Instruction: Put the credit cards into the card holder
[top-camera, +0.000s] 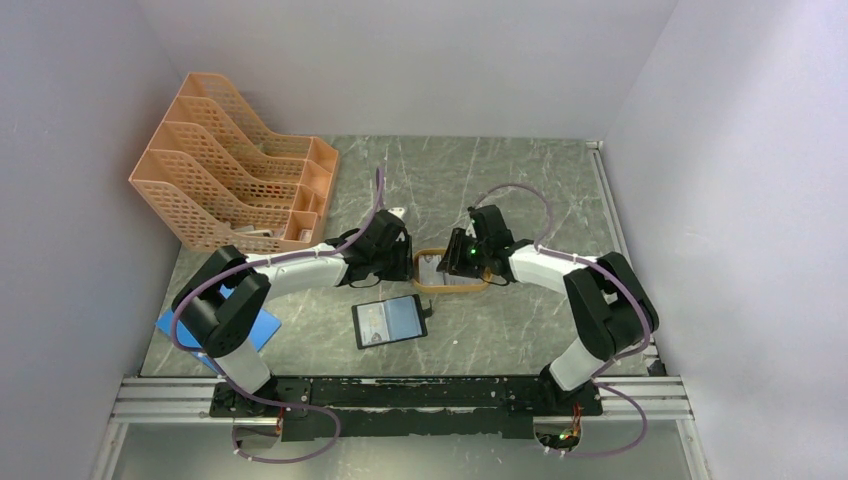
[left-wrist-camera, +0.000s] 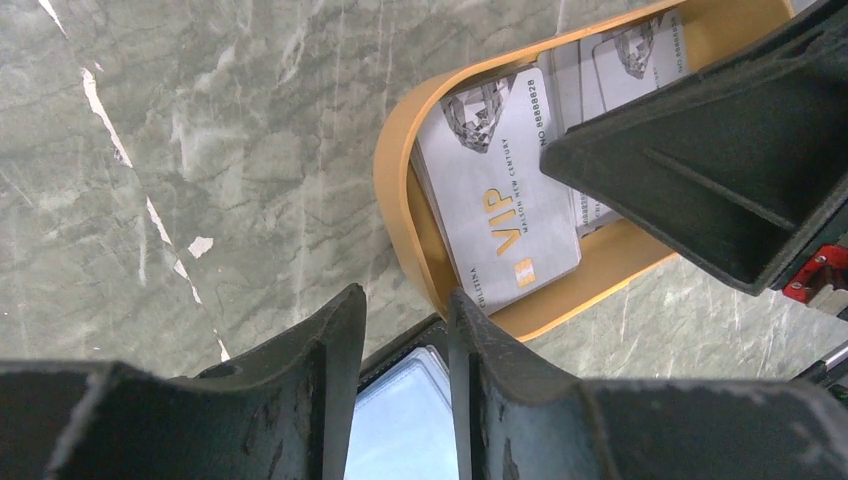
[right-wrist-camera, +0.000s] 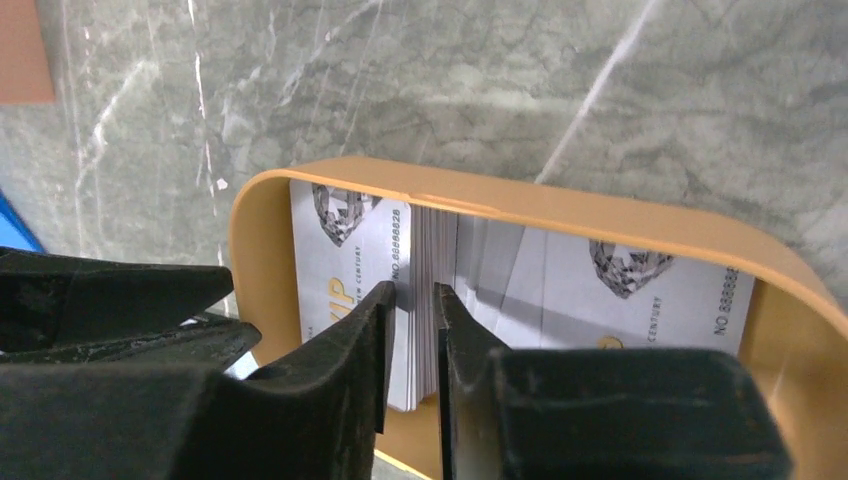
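White cards with "VIP" print (left-wrist-camera: 505, 200) lie in a tan oval tray (top-camera: 452, 289), stacked at its left end, with further cards (right-wrist-camera: 630, 290) on the right. My right gripper is over the tray, its fingers parted around the right edge of the left stack; no card is seen lifted. Beside the tray's left end is my left gripper, its fingers apart with the tray's left rim between them and one fingertip overlapping the rim in the left wrist view. The black card holder (top-camera: 390, 322) lies opened flat in front of the tray; the left fingers hide part of it in that view.
An orange rack (top-camera: 225, 170) with compartments stands at the back left. A blue sheet-like object (top-camera: 262, 328) lies partly under the left arm. Behind the tray and to the right, the marbled table (top-camera: 540, 180) is bare.
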